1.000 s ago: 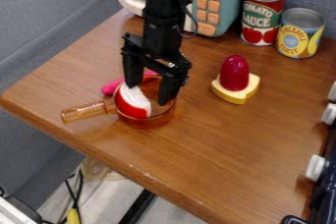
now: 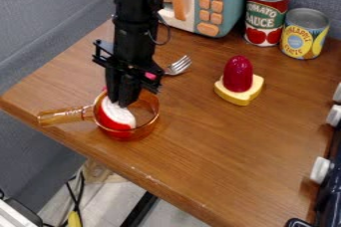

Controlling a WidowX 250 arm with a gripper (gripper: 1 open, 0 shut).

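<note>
My black gripper (image 2: 126,90) points down over the orange glass pot (image 2: 138,128), which has a handle (image 2: 63,116) to the left. A red and white object (image 2: 119,115) lies in the pot, just under the fingertips; whether the fingers are shut on it cannot be told. A fork (image 2: 177,67) lies behind the gripper. A red egg-shaped piece (image 2: 237,73) sits on a yellow and white base (image 2: 241,95) to the right.
A teal toy microwave (image 2: 206,12) and two cans (image 2: 265,17) stand at the back. A dark appliance (image 2: 326,186) is at the right edge. The front right tabletop (image 2: 226,161) is clear.
My gripper has moved left along with the pot and turned, its fingers now above the red and white object. The fork behind it is more visible.
</note>
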